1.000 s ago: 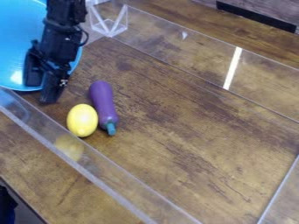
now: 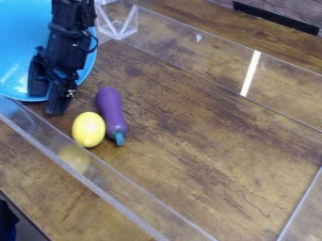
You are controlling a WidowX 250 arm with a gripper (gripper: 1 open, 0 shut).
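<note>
A black robot gripper (image 2: 56, 94) hangs low at the upper left, inside or at the rim of a blue bowl (image 2: 23, 42). It is dark and I cannot make out anything between its fingers. Just to its right a purple eggplant toy (image 2: 111, 111) with a green tip lies on the wooden table. A yellow lemon-like toy (image 2: 88, 129) sits beside the eggplant, below the gripper.
Clear plastic walls border the table, one along the lower left (image 2: 126, 199) and another across the back right (image 2: 227, 68). The middle and right of the wooden surface (image 2: 220, 155) are bare.
The gripper has shifted very slightly since a second ago, and the bowl has shifted slightly to the right; both toys look unmoved.
</note>
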